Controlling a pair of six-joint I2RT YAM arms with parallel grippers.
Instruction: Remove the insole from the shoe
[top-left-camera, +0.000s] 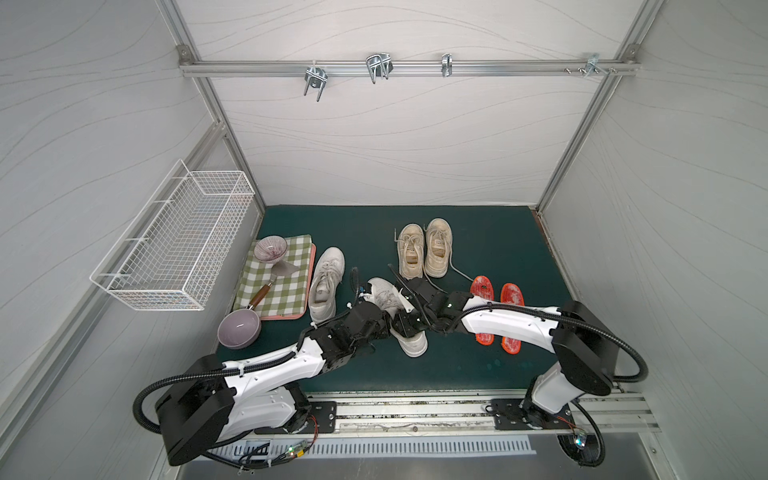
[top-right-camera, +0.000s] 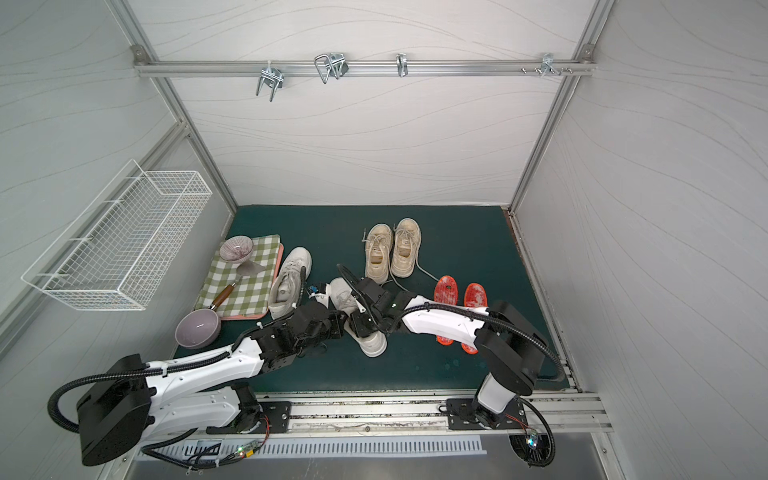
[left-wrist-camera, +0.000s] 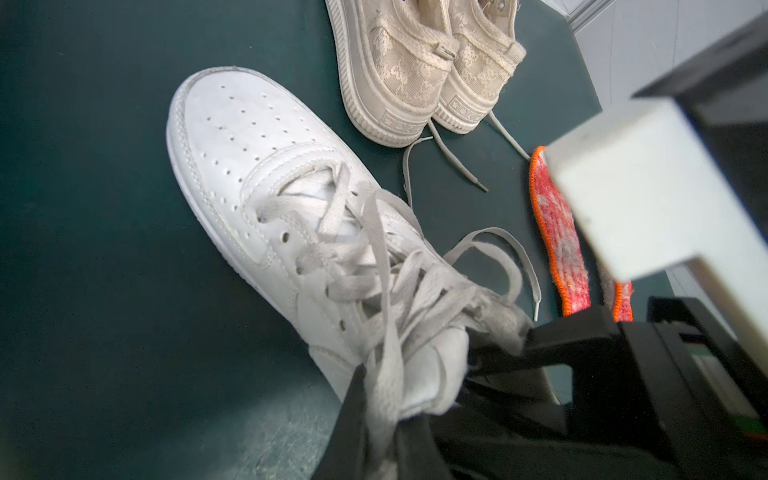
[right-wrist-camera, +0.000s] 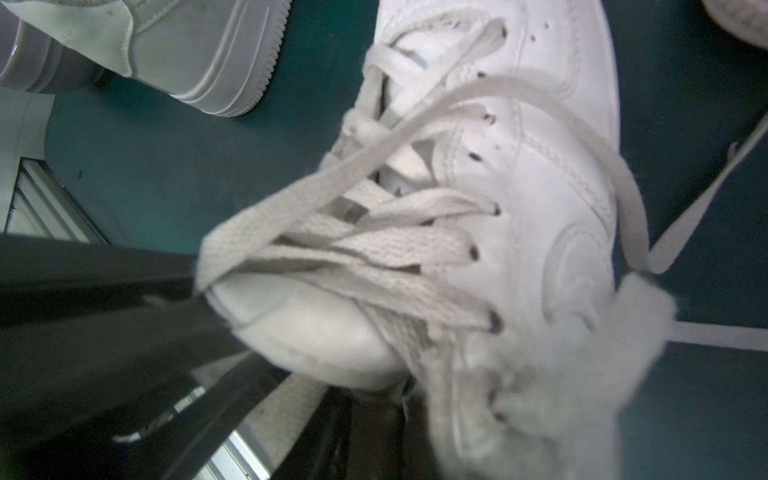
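A white shoe with loose grey-white laces (left-wrist-camera: 240, 136) lies near the front middle of the table, toe pointing away. At its tongue, my left gripper is shut on a strand of shoelace (left-wrist-camera: 389, 376); whether the tongue edge is pinched too is hard to tell. My right gripper reaches in at the shoe's opening, just below the tongue (right-wrist-camera: 320, 328). Its tips are dark and partly covered, so their spacing and anything between them cannot be made out. The insole is hidden inside the shoe by the tongue, laces and both grippers.
Another white shoe (top-left-camera: 326, 280) stands to the left, beside a checked mat (top-left-camera: 281, 292) with a bowl and a spatula. Beige shoes (top-left-camera: 410, 248) sit behind. Red insoles (top-left-camera: 512, 320) lie under and beside the right arm. Both arms meet closely over the shoe.
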